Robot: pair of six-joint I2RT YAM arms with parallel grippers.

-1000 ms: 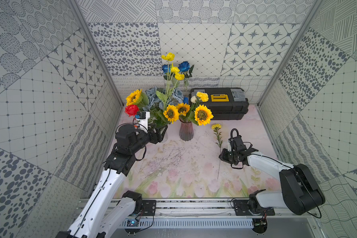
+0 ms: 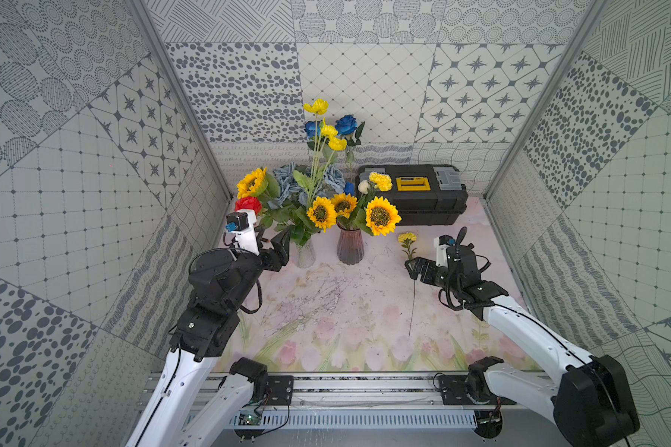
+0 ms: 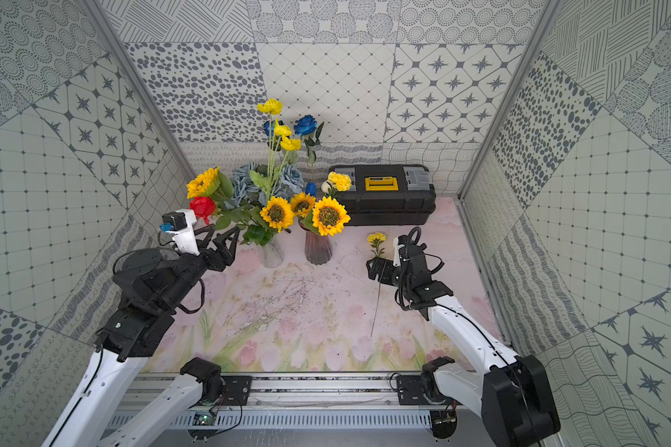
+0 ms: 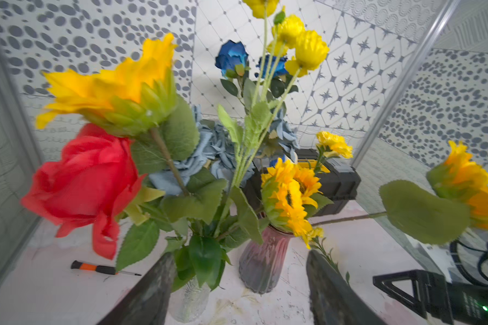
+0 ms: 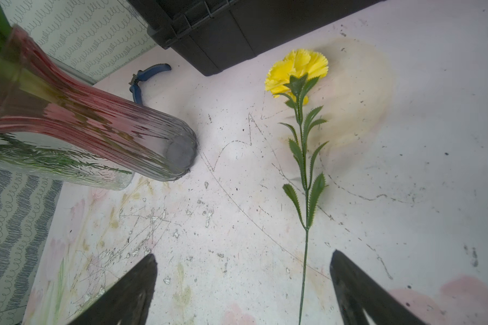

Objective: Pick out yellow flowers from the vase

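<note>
Tall yellow flowers (image 2: 328,128) rise from the clear glass vase (image 4: 189,300), among leaves and other blooms. Sunflowers (image 2: 381,216) and a yellow carnation (image 2: 380,181) lean from the pink ribbed vase (image 2: 350,246). A single yellow flower (image 5: 296,75) lies on the table, its stem running toward the front. Open and empty, my left gripper (image 2: 282,249) is left of the clear vase, with its blurred fingers (image 4: 146,295) low in its wrist view. My right gripper is open above the lying flower; the stem passes between its fingers in its wrist view, nearer the right one.
A black toolbox (image 2: 410,195) stands at the back right. A red rose (image 4: 86,184) and blue roses (image 4: 231,57) share the bouquet. An orange-handled screwdriver (image 4: 95,267) and blue pliers (image 5: 146,75) lie on the table. The front middle is clear.
My left gripper has drawn back leftward from beside the clear vase. The right gripper has moved farther back along the lying flower's stem, toward its bloom. The flowers look unmoved.
</note>
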